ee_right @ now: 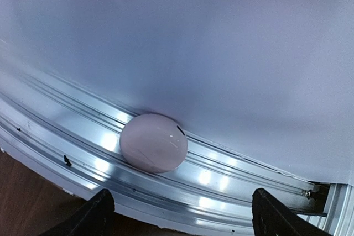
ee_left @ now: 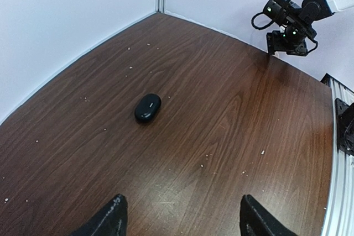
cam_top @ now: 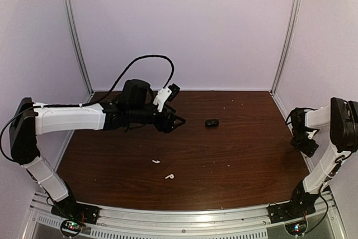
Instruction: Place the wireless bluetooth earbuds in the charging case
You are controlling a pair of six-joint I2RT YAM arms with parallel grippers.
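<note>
The black charging case (cam_top: 212, 122) lies on the wooden table, also seen as a dark capsule (ee_left: 147, 108) in the left wrist view. Two white earbuds (cam_top: 156, 161) lie apart nearer the front. My left gripper (cam_top: 177, 122) hangs above the table left of the case, fingers apart with nothing between them. My right gripper (cam_top: 306, 147) is at the table's right edge by the wall, open and empty in its wrist view.
White walls surround the table (cam_top: 251, 177), with aluminium rails along its edges. A pale oval piece (ee_right: 153, 143) sits on the rail below the right gripper. The table's middle is mostly clear.
</note>
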